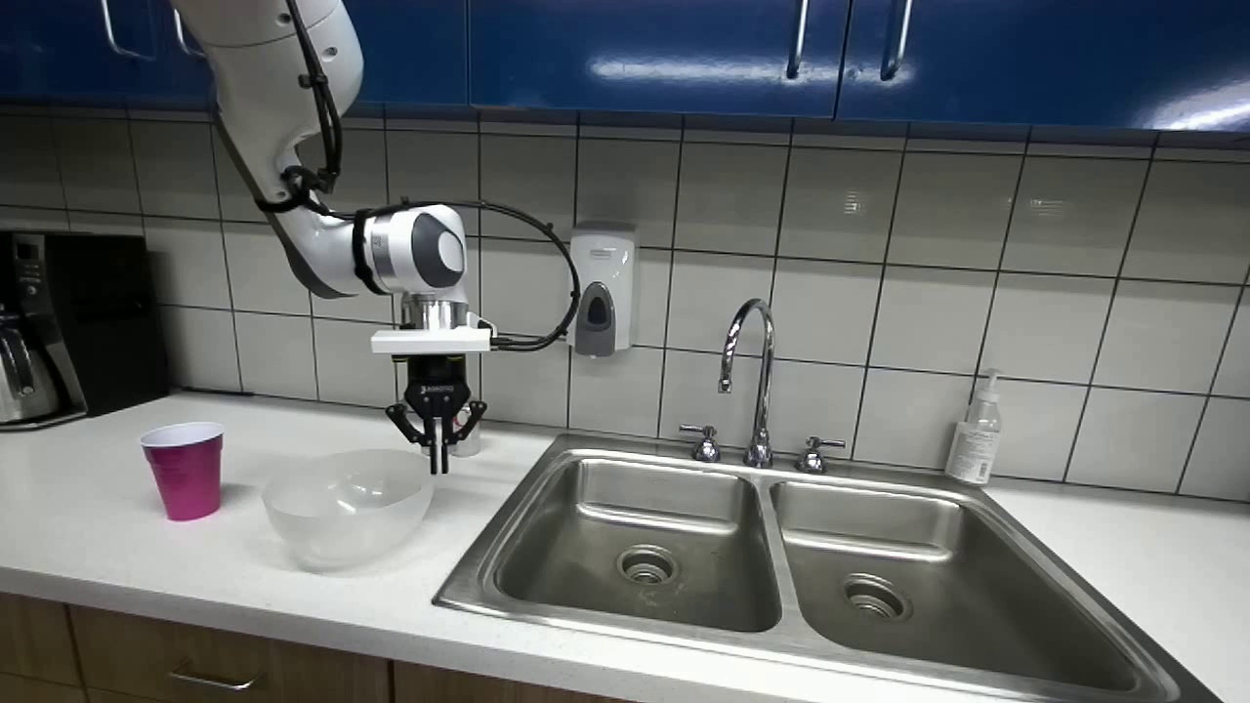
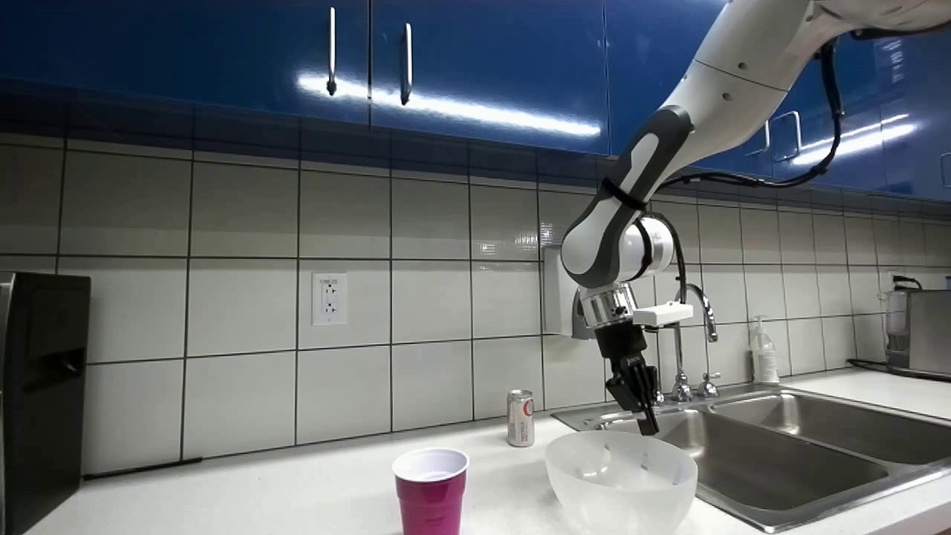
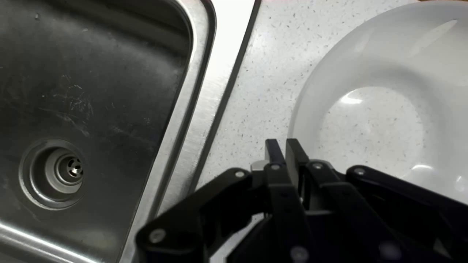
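Note:
A frosted, see-through bowl [image 1: 346, 516] is at the counter's left part, close to the sink; whether its base touches the counter is hard to tell. My gripper [image 1: 438, 457] is at its sink-side rim, pointing down. In the wrist view the narrow gap between the fingertips meets the edge of the bowl [image 3: 368, 127], so the fingers are shut on the rim. The bowl's inside looks empty. From the other side, the gripper [image 2: 648, 423] is at the far rim of the bowl [image 2: 615, 481].
Left of the bowl stands a magenta cup [image 1: 187, 475]. A soda can [image 2: 521, 417] is near the wall, mostly behind the gripper in the first exterior view. The double sink [image 1: 797, 639] is to the right, with a tall faucet [image 1: 764, 375]; both basins look empty.

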